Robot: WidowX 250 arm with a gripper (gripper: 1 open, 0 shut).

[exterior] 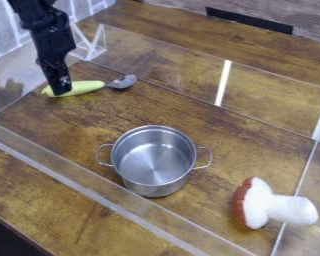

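The black gripper (56, 82) is at the upper left, low over a yellow-green elongated object (83, 87); it looks shut, and whether it touches that object is unclear. A small silver spoon-like piece (120, 82) lies just right of the yellow-green object. A steel pot (155, 158) with two handles stands empty in the middle lower area. A white and red mushroom-shaped toy (270, 204) lies at the lower right.
The wooden table (190, 110) is mostly clear between these things. Transparent panels edge the work area on several sides, with a white strip (223, 83) at the upper right.
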